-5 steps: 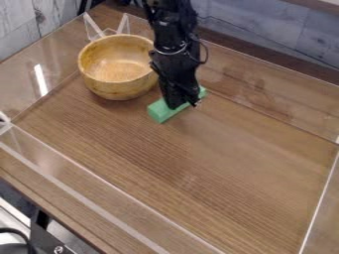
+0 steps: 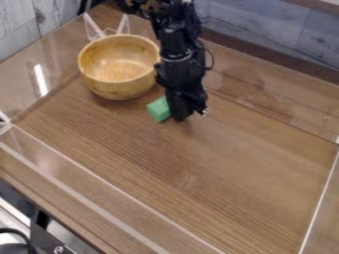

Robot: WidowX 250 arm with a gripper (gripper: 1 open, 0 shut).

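Note:
A black robot arm reaches down from the top centre of the camera view to my gripper (image 2: 181,107), which is low over the table and looks shut. Just left of it and partly behind it is a small green object (image 2: 159,109), mostly hidden by the gripper, so whether anything is between the fingers is hard to see.
A tan bowl (image 2: 115,58) sits at the upper left, close to the arm. The wooden table (image 2: 199,184) is bare across the front and right. Pale walls or edges border it at the left, back and right.
The gripper has come down over the green object, which now shows less, mainly at the gripper's left. The bowl looks unmoved.

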